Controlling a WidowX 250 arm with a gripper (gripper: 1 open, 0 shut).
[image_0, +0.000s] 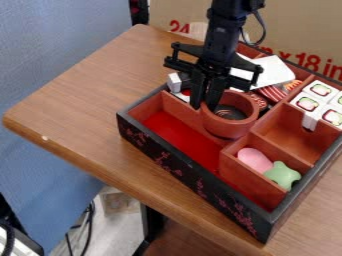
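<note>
The black gripper (205, 97) hangs over the back-left part of a red compartmented box (197, 185) with a dark patterned rim. Its fingers point down beside a round red bowl-like holder (230, 126) with a dark inside. A white block (175, 82) sits at the gripper's left, and a white paper (274, 73) lies behind it. Whether the fingers hold anything cannot be seen clearly.
White square pieces (318, 103) fill the right compartment; a pink piece (254, 159) and a green piece (282, 175) lie in the front compartment. The wooden table (87, 105) is clear on the left. A cardboard box stands behind.
</note>
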